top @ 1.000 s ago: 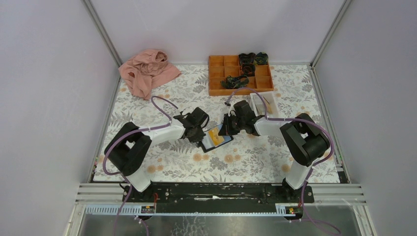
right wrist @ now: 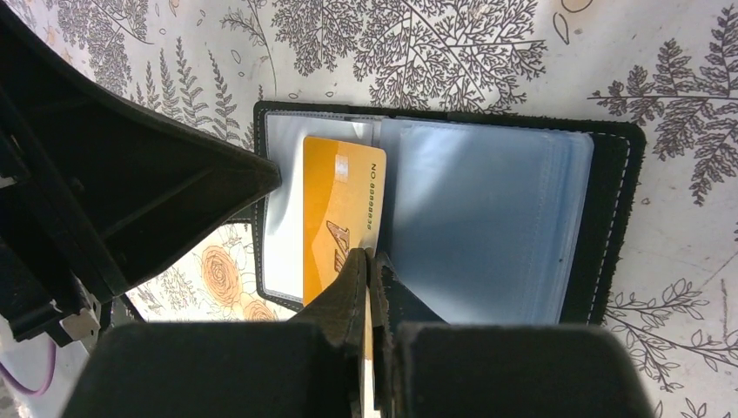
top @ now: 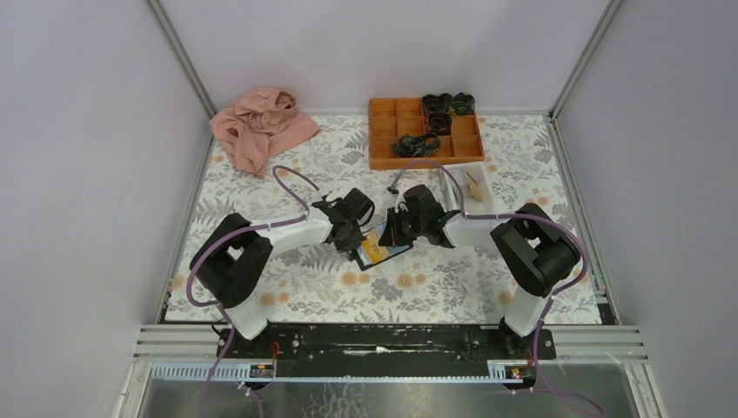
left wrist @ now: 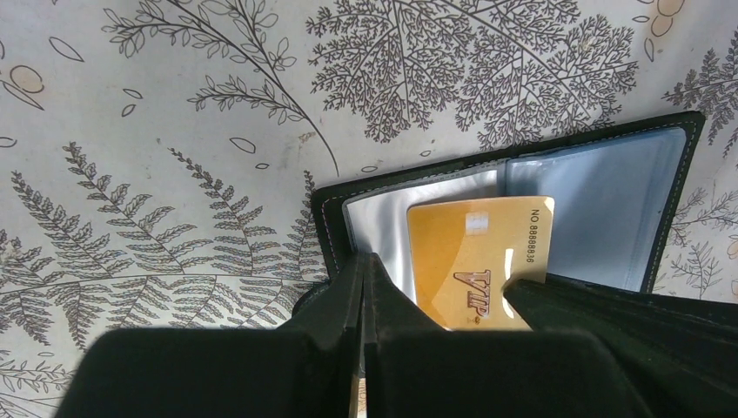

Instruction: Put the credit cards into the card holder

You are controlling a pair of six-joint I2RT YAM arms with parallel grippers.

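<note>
An open black card holder (top: 377,265) lies on the table between my grippers, with clear bluish sleeves (right wrist: 479,209) on its right side and a white sleeve (right wrist: 283,209) on its left. A gold card (left wrist: 452,252) lies by the middle fold, overlapping the white side; whether it is inside that sleeve I cannot tell. At the card's right edge are the tips of my right gripper, shut on it. My left gripper is shut too, its tips at the holder's left edge over the white sleeve. Its fingers hide the lower left corner.
A white box (top: 486,201) with a yellowish item in it stands right of the holder. Behind is a brown compartment tray (top: 383,163) holding dark coiled items. A pink cloth (top: 261,126) lies at back left. The table's front part is clear.
My right gripper has moved a little left and toward the front, and the gold card has shifted left onto the white side. The left gripper has moved slightly right.
</note>
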